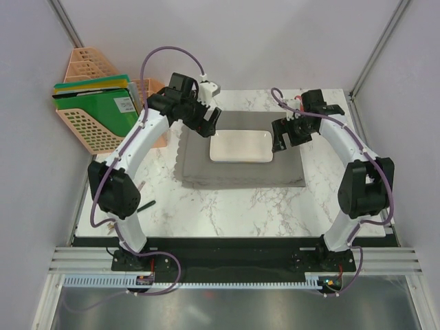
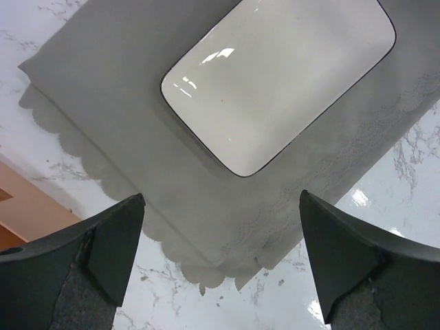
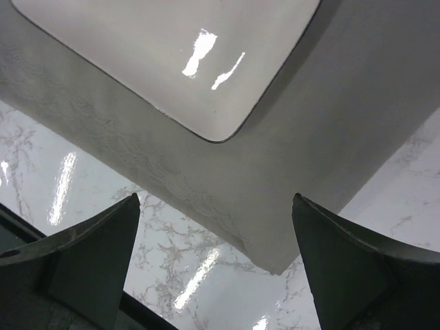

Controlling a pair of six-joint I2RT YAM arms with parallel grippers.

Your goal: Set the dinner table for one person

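Note:
A white rectangular plate [image 1: 240, 146] lies flat on the grey placemat [image 1: 237, 177], near the middle of the table. My left gripper [image 1: 210, 125] is over the plate's back left corner, its fingers wide apart and empty. At the plate's right end, my right gripper [image 1: 282, 135] also stands open above the mat. Both wrist views show bare cloth between the fingers, with the plate [image 2: 278, 75] beyond them and untouched. Cutlery, including a dark green handle [image 1: 146, 205], lies at the table's left side, partly covered by my left arm.
An orange basket [image 1: 89, 130] holding green and yellow folder-like items [image 1: 103, 110] fills the back left corner. Something red [image 1: 297, 102] shows behind my right arm, mostly hidden. The marble tabletop [image 1: 234, 212] in front of the mat is clear.

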